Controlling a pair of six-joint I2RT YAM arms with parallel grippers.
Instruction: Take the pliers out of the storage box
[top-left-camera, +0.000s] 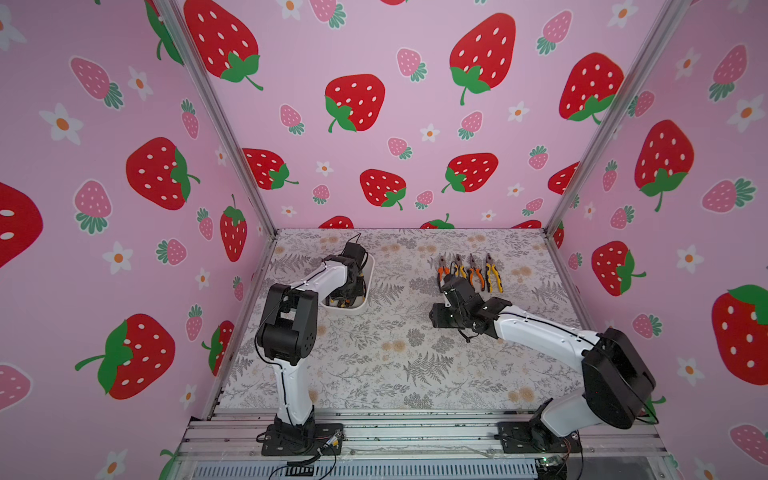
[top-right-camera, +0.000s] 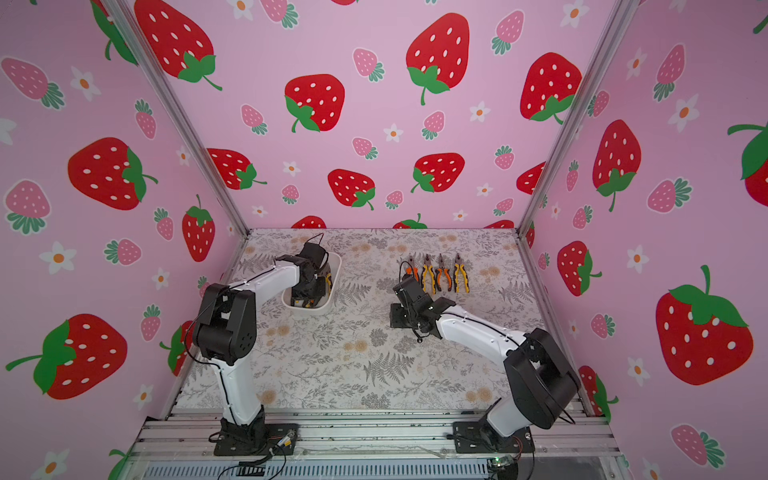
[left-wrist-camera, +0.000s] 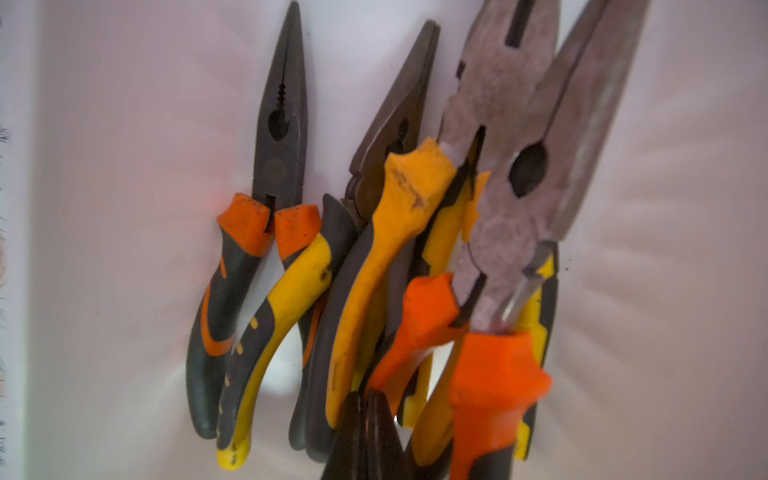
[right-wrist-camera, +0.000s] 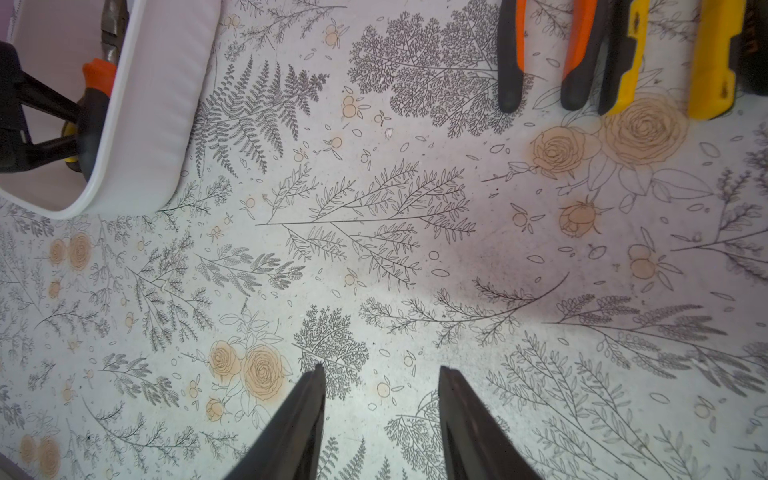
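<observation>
Several pliers lie heaped in the white storage box (top-left-camera: 361, 308) at the left. In the left wrist view, orange-handled pliers (left-wrist-camera: 504, 376) rest on top at the right, over yellow-handled pliers (left-wrist-camera: 404, 192); black-jawed pliers with orange-and-black handles (left-wrist-camera: 232, 272) lie at the left. My left gripper is down in the box, its fingers together at the bottom of that view. Its tips meet the top pliers' left handle; nothing clearly shows between them. My right gripper hangs over bare table, its fingers apart and empty.
Several pliers stand in a row on the table at the back right, including a yellow-handled one (top-left-camera: 494, 276) and an orange-handled one (top-left-camera: 476, 276). Patterned table (top-left-camera: 400, 368) between box and row is clear. The box's near wall (right-wrist-camera: 152, 144) rises beside the left gripper.
</observation>
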